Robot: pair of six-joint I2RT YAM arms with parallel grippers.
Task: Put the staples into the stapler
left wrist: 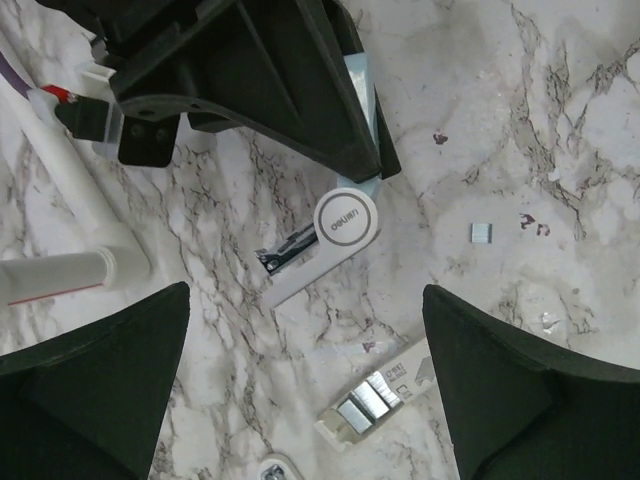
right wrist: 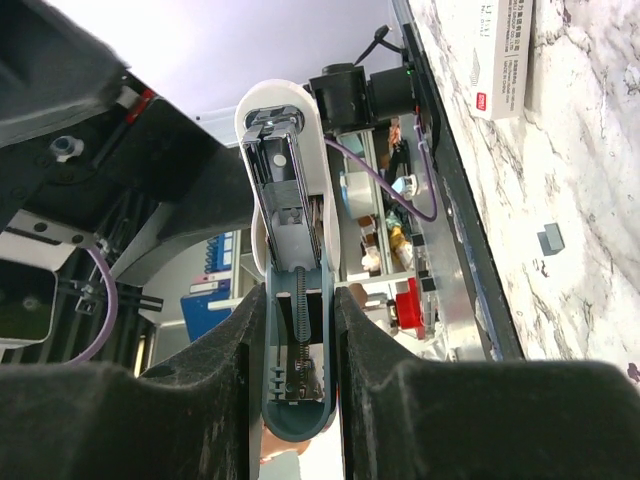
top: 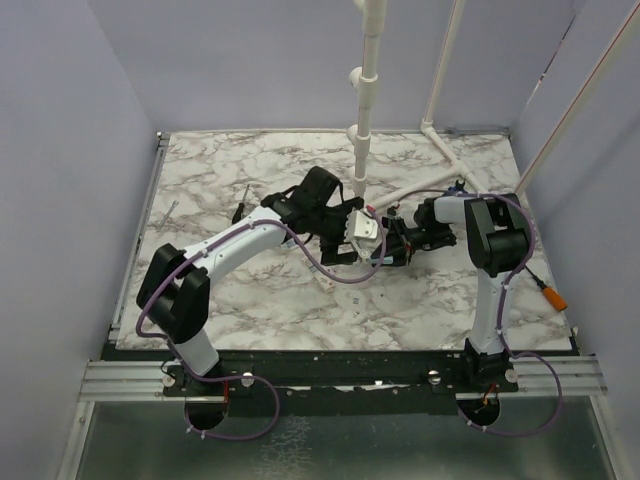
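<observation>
In the right wrist view, a light blue and white stapler is held upright between my right gripper's fingers; its metal staple channel faces the camera. From the left wrist view, its white head pokes out below the right gripper. My open left gripper hangs above, empty, over the stapler's head. A staple box lies on the marble, with bright metal strips at one end. A small strip lies alone nearby. In the top view the left gripper largely covers the stapler's head.
White pipes rise behind the grippers, with a branch along the table at right. An orange-handled tool lies at the right edge. The front and left of the marble table are mostly clear.
</observation>
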